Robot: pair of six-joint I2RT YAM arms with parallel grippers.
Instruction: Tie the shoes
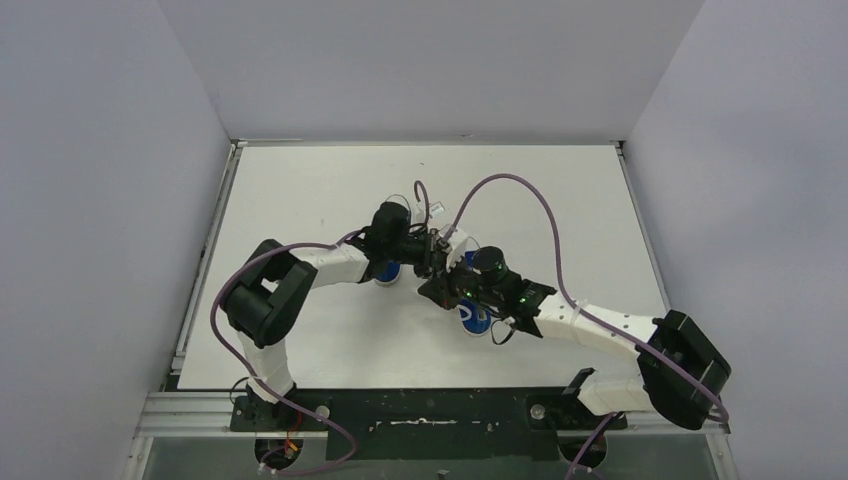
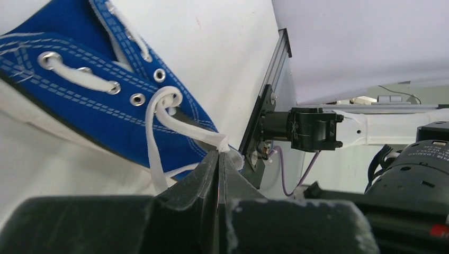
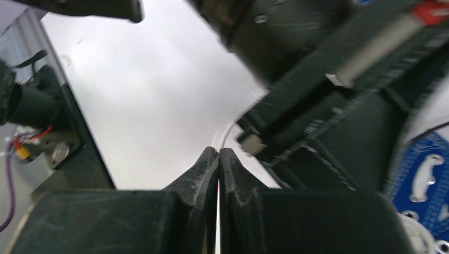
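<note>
Two blue shoes lie on the white table: the left one (image 1: 388, 275) mostly under my left arm, the right one (image 1: 475, 318) under my right gripper. The left wrist view shows a blue shoe (image 2: 90, 111) with white laces looped through its eyelets; a lace end reaches the tips of my shut left gripper, and whether it is pinched cannot be told. My right gripper is shut, with a thin white lace at its fingertips, beside the other gripper's dark body. In the top view the two grippers meet between the shoes.
The white table (image 1: 280, 180) is clear at the back and sides. Grey walls surround it at left, right and back. Both arms crowd the middle.
</note>
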